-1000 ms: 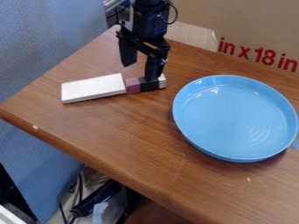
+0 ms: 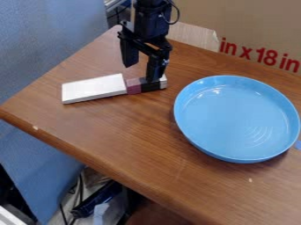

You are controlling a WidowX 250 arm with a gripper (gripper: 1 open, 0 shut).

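Observation:
My black gripper point(image 2: 143, 61) hangs over the back of the wooden table, its two fingers apart, one on the left and one on the right. Below it lies a long flat bar, with a white section point(image 2: 91, 90) on the left and maroon and dark sections point(image 2: 137, 85) on the right. The right finger reaches down near the bar's right end; whether it touches cannot be told. Nothing shows held between the fingers. A light blue plate point(image 2: 235, 119) sits on the table to the right of the bar.
The wooden table point(image 2: 141, 158) is bare at the front and left. A cardboard box point(image 2: 247, 35) with red printing stands behind it. Blue padding point(image 2: 35, 70) lies beyond the left edge, and clutter shows below the front left edge.

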